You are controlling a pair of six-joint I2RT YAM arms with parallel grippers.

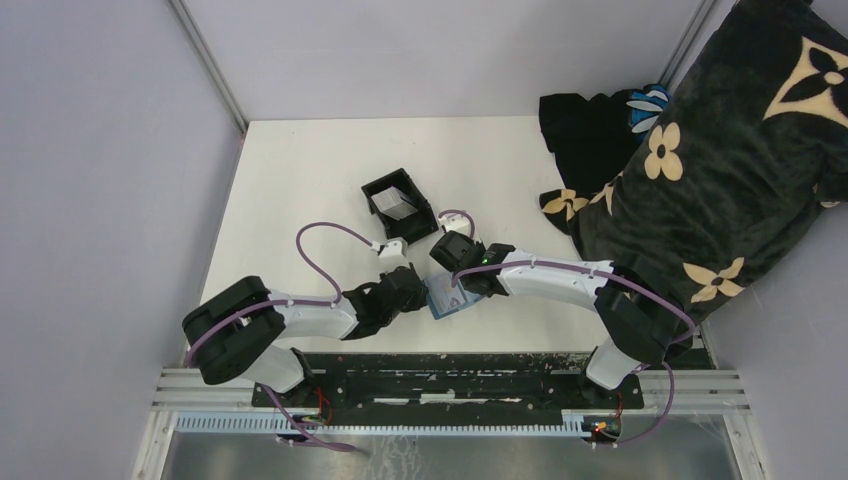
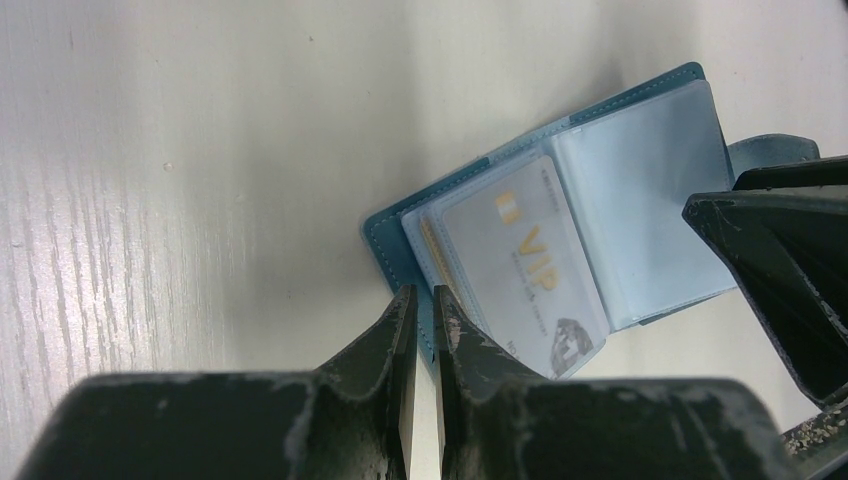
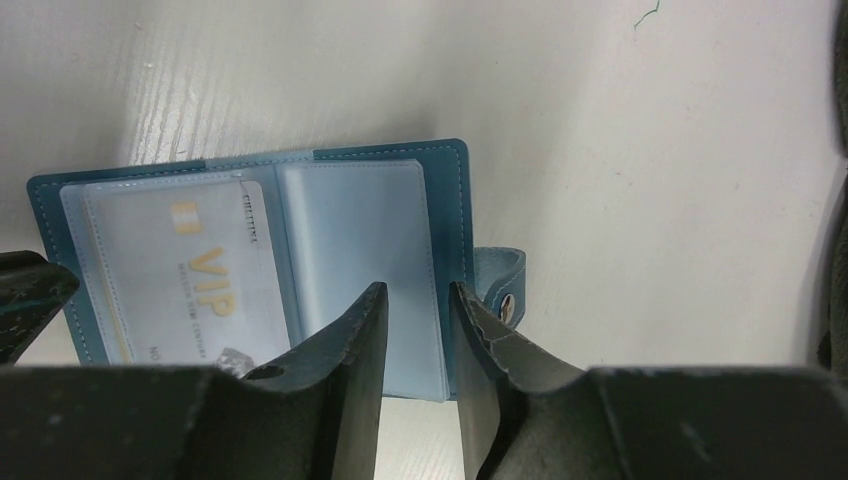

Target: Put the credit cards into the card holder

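The blue card holder (image 1: pixel 446 296) lies spread open on the white table between both arms. A white VIP card (image 2: pixel 524 266) sits in its left clear sleeve, while the right clear sleeve (image 3: pixel 365 240) looks empty. At the holder's left edge, my left gripper has its fingers slightly apart, nothing visible between them. My right gripper is above the right sleeve near the holder's right edge, its fingers apart and no card between them. More cards (image 1: pixel 393 203) rest inside a black box (image 1: pixel 372 189) behind the holder.
A snap strap (image 3: pixel 503 285) sticks out from the holder's right side. Dark patterned fabric (image 1: pixel 660 220) covers the table's right side, with a black cloth (image 1: pixel 585 135) at the back. White tabletop (image 1: pixel 290 180) is free at the left.
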